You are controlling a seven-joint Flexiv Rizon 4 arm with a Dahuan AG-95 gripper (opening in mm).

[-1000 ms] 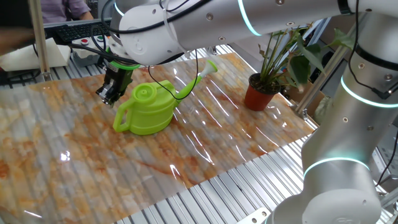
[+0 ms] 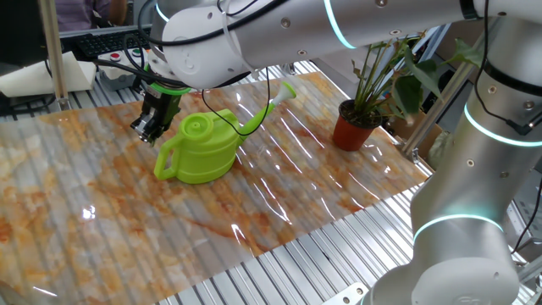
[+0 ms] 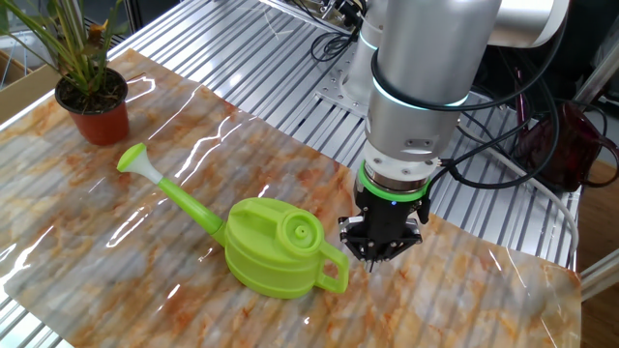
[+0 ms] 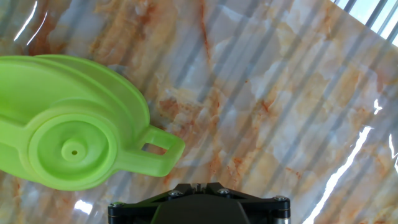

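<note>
A light green watering can [image 2: 203, 151] stands upright on the marbled sheet [image 2: 102, 229], its long spout [image 3: 191, 206] pointing away from the gripper toward the plant side. My gripper [image 2: 147, 135] hangs above the sheet on the handle side of the can. In the wrist view the can's handle [image 4: 163, 163] lies just ahead and to the left of the gripper. Its fingertips meet in the middle with nothing seen between them. Exterior view 2 shows the gripper [image 3: 375, 259] to the right of the handle [image 3: 336, 269], apart from it.
A potted plant in a brown-red pot [image 2: 351, 127] stands near the sheet's edge, beyond the spout. A dark red pitcher [image 3: 566, 145] is behind the arm. Cables [image 3: 556, 106] loop around the arm. The sheet is clear on the handle side.
The arm, gripper and watering can have not moved. A blurred dark shape at the upper left of exterior view 1, there a second ago, is gone.
</note>
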